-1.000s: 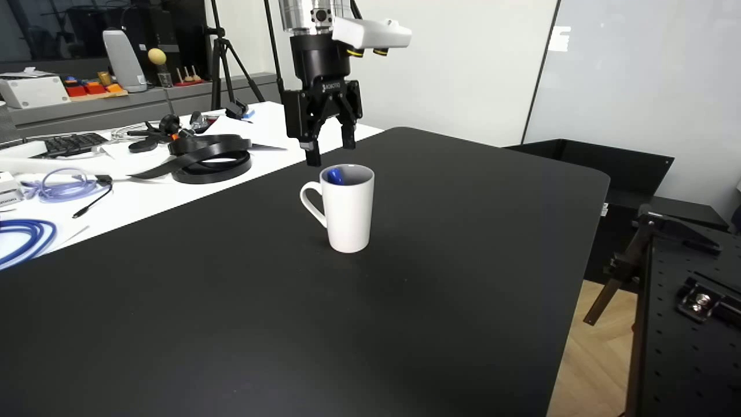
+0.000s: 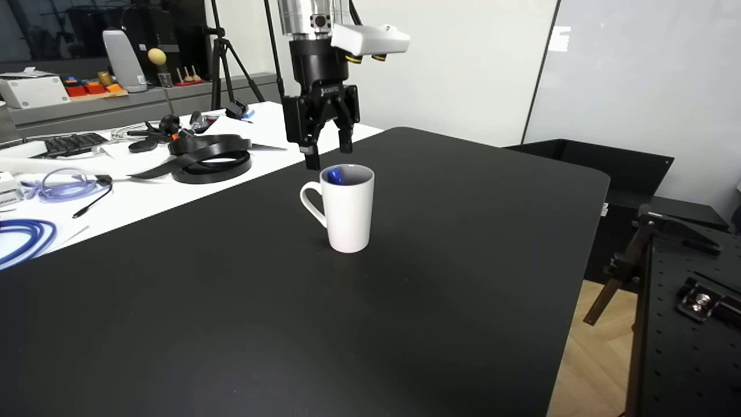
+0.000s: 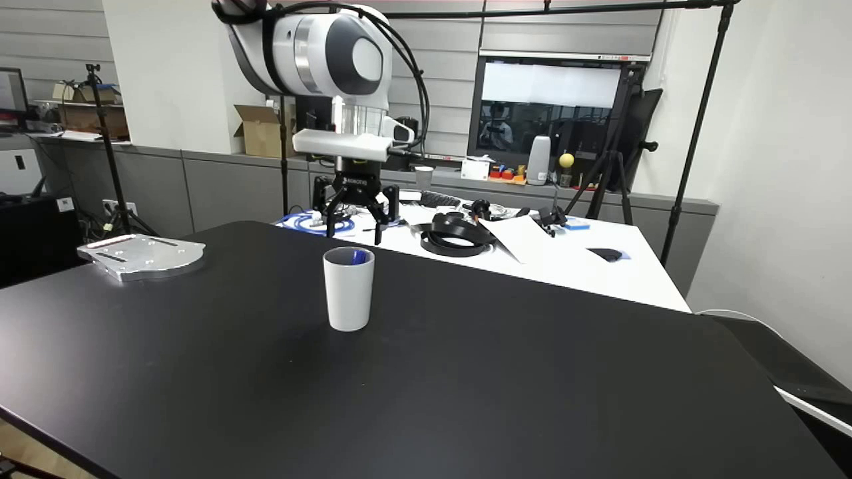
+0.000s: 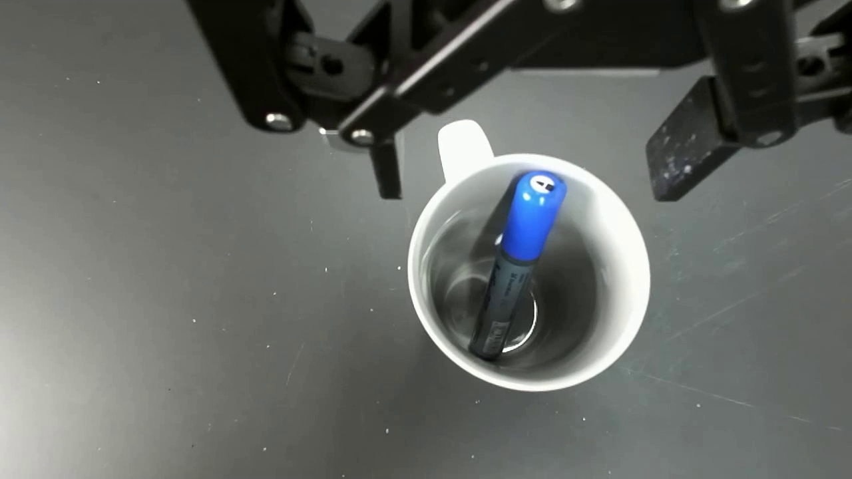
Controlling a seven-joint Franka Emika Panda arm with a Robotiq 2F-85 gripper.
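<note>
A white mug [image 2: 349,214] stands upright on the black table, its handle toward the left in exterior view 1. Inside it leans a marker with a blue cap [image 4: 532,219] and a dark grey body [image 4: 504,299], the cap resting near the rim on the handle side. My gripper [image 3: 353,235] hangs above and slightly behind the mug, fingers pointing down. Its fingers [image 4: 387,169] are spread apart with nothing between them. In the wrist view, the mug's rim and handle lie below the gap between the fingertips, and neither finger touches the mug or the marker.
The black table [image 2: 229,326] is clear around the mug. A flat metal plate [image 3: 144,254] lies at its left in exterior view 2. Behind is a white table with a coiled black strap [image 3: 452,233], cables and papers.
My gripper has come down very slightly, and its fingers stand a little closer together in exterior view 1. The mug and marker have not moved.
</note>
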